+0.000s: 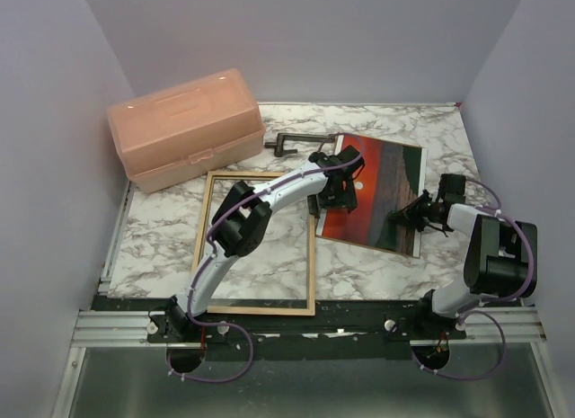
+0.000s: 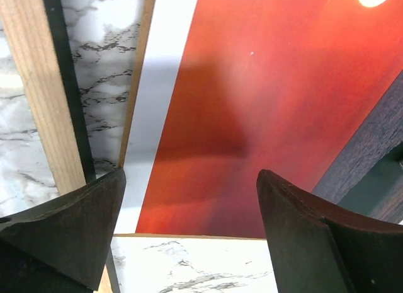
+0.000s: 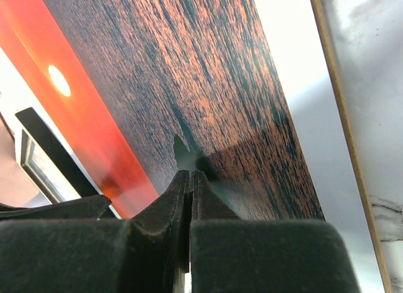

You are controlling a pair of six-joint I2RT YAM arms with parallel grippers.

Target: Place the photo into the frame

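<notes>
The sunset photo (image 1: pixel 373 175) in red, dark and white-edged bands lies on a thin board right of the wooden frame (image 1: pixel 311 274). My left gripper (image 1: pixel 328 202) is open at the photo's left edge; in the left wrist view its fingers straddle the white border strip (image 2: pixel 148 148) and red area beside the frame's bar (image 2: pixel 50 104). My right gripper (image 1: pixel 406 216) is shut at the photo's right part; in the right wrist view its fingertips (image 3: pixel 195 186) rest on or just over the dark surface (image 3: pixel 176 72), nothing visible between them.
A closed pink box (image 1: pixel 184 126) stands at the back left. A dark bracket-like object (image 1: pixel 292 139) lies behind the frame. Marble surface is clear in front of the photo and around it at the right.
</notes>
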